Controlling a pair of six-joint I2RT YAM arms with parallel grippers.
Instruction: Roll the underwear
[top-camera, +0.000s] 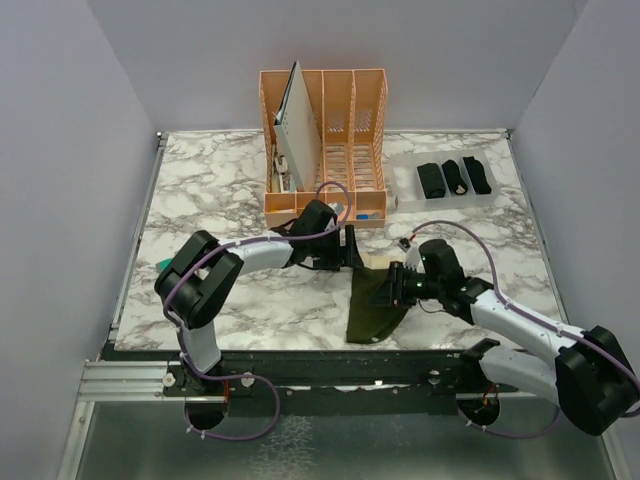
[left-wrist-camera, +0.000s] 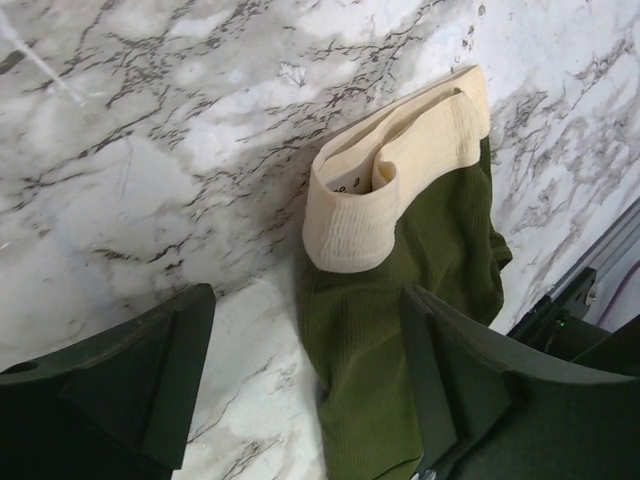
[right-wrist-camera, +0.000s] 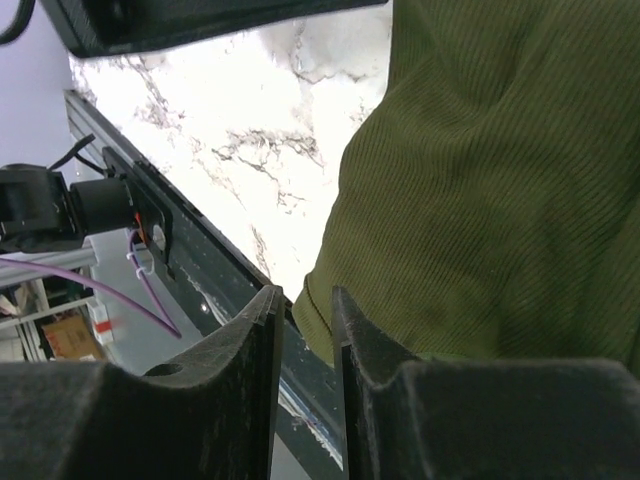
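Observation:
The dark green underwear (top-camera: 375, 312) lies near the front of the table. Its cream waistband (left-wrist-camera: 350, 225) is at the far end, folded over and standing up a little in the left wrist view. My left gripper (top-camera: 348, 252) is beside the waistband, its fingers apart and nothing held between them. Over the right part of the cloth is my right gripper (top-camera: 390, 285). In the right wrist view its fingers (right-wrist-camera: 262, 345) stand a narrow gap apart, with some cloth seen between them, and green fabric (right-wrist-camera: 480, 190) spreads beyond their tips.
An orange compartment rack (top-camera: 350, 200) with a white panel stands at the back. To its right a clear tray (top-camera: 405, 190) holds several dark rolls. A teal object (top-camera: 163, 265) is mostly hidden by the left arm. Marble to the left of the cloth is free.

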